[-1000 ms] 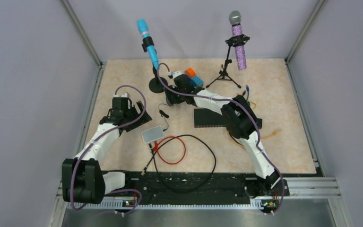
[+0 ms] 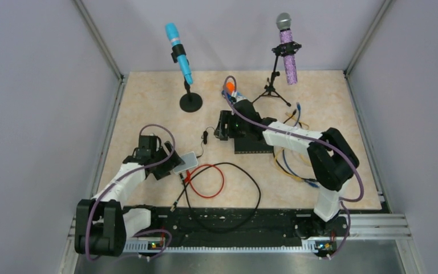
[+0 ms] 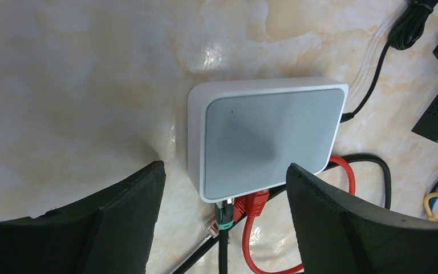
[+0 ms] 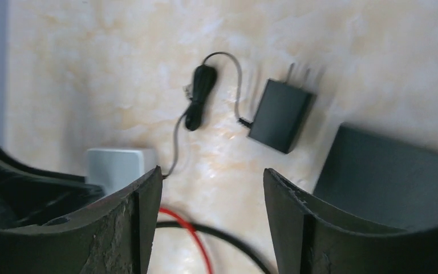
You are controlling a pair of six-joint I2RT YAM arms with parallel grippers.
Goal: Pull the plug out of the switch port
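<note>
The white switch box [image 3: 274, 131] with a grey top lies on the table. A black cable's plug [image 3: 224, 212] and a red cable's plug [image 3: 256, 202] sit at its front side; a thin power cord's plug [image 3: 347, 116] meets its right end. My left gripper is open above the switch, its fingers [image 3: 134, 205] apart with nothing gripped. My right gripper is open and empty. Beyond its fingers, a black power adapter [image 4: 281, 115] with its prongs showing lies on the table, joined to a bundled cord [image 4: 201, 94].
A black flat box [image 2: 254, 145] lies right of the switch, partly under my right arm. Yellow and blue cables [image 2: 296, 165] lie farther right. Two microphones on stands, one blue [image 2: 179, 52] and one purple [image 2: 288, 57], stand at the back.
My left gripper has come forward, toward the switch. My right gripper has shifted right and forward, and its arm has swung right. The bundled cord has slid right; the switch appears unmoved.
</note>
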